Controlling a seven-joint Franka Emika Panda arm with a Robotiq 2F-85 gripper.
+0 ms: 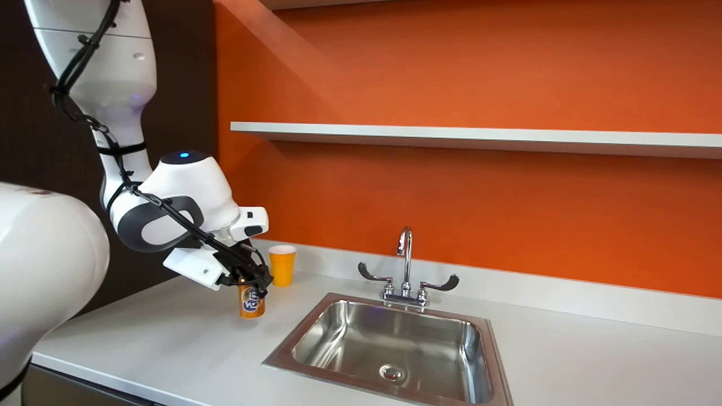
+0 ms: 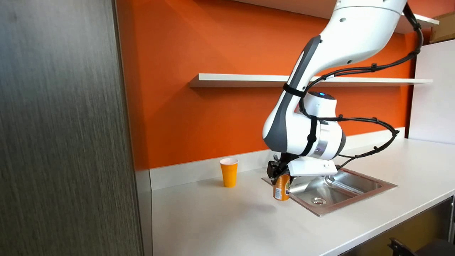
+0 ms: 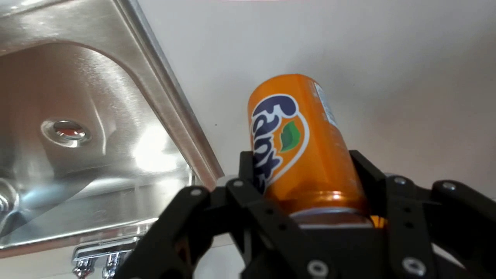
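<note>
An orange Fanta can (image 3: pixel 302 135) is clasped between the two black fingers of my gripper (image 1: pixel 247 278), with the logo facing partly toward the sink in the wrist view. Both fingers press on the can's sides near its upper end. In exterior view 2 the can (image 2: pixel 281 187) hangs nearly upright beneath the hand, seemingly a little above the counter, its shadow lying apart to the left. Farther back by the wall stands a yellow cup (image 1: pixel 282 265), upright; exterior view 2 shows the cup (image 2: pixel 229 174) well clear of the can.
A steel sink (image 1: pixel 481 338) is set into the counter beside the can, its faucet (image 1: pixel 406 264) and two handles behind it. Two white shelves run along the orange wall. A dark panel (image 2: pixel 64 128) bounds the counter's left end. Open counter (image 2: pixel 204 226) lies in front of the cup.
</note>
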